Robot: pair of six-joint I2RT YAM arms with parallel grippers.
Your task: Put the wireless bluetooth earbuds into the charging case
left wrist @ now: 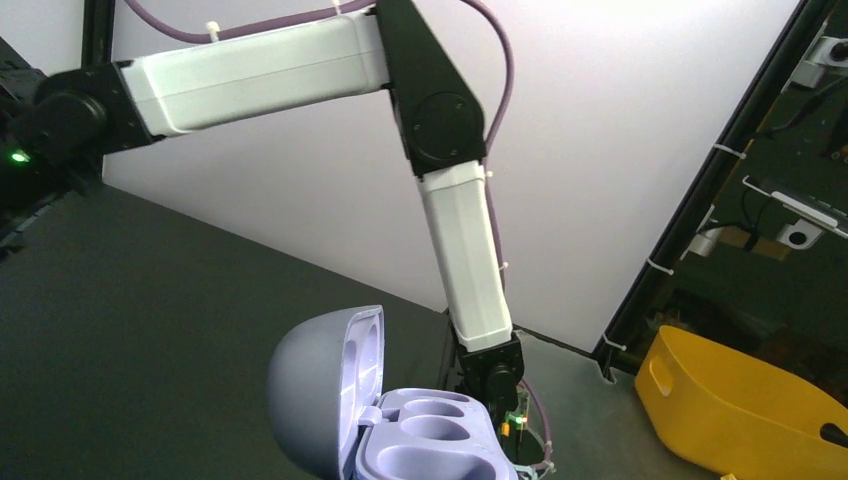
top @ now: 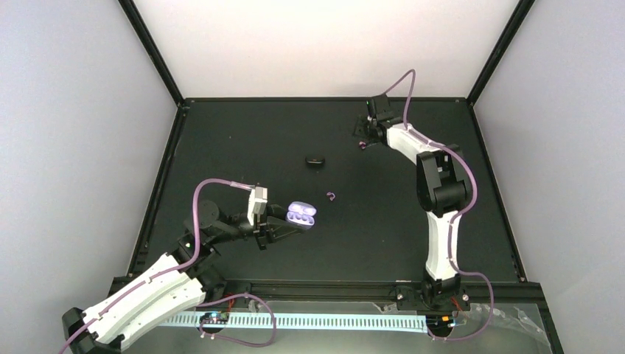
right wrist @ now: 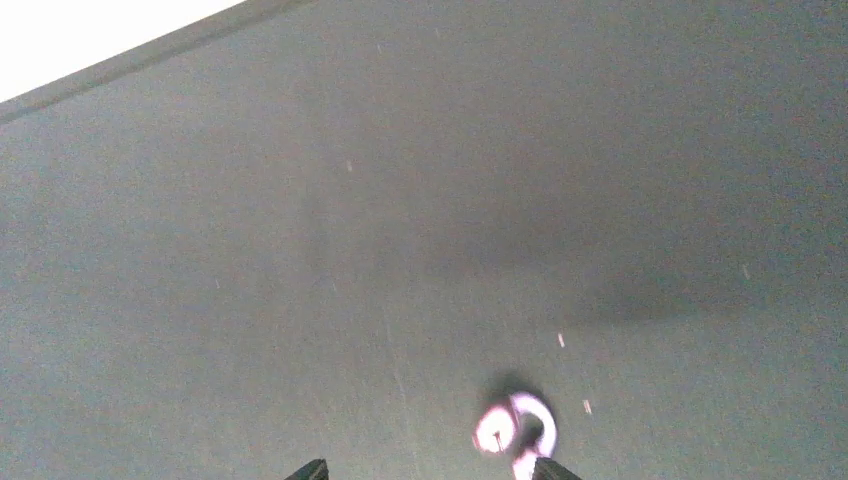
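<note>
The lilac charging case (top: 301, 219) has its lid up, and my left gripper (top: 287, 225) is shut on it above the mat. Its wells look empty in the left wrist view, where the case (left wrist: 425, 440) fills the bottom middle. A small purple-pink earbud (top: 331, 196) lies on the mat right of the case. The other earbud (right wrist: 515, 430) lies on the mat low in the right wrist view. My right gripper is open above that earbud, its fingertips (right wrist: 313, 470) far apart with nothing between them.
A small black object (top: 315, 161) sits on the mat (top: 250, 140) between the arms. The back wall (top: 324, 51) rises close behind the right gripper. Elsewhere the middle of the mat is clear. A yellow basket (left wrist: 745, 400) stands outside the work area.
</note>
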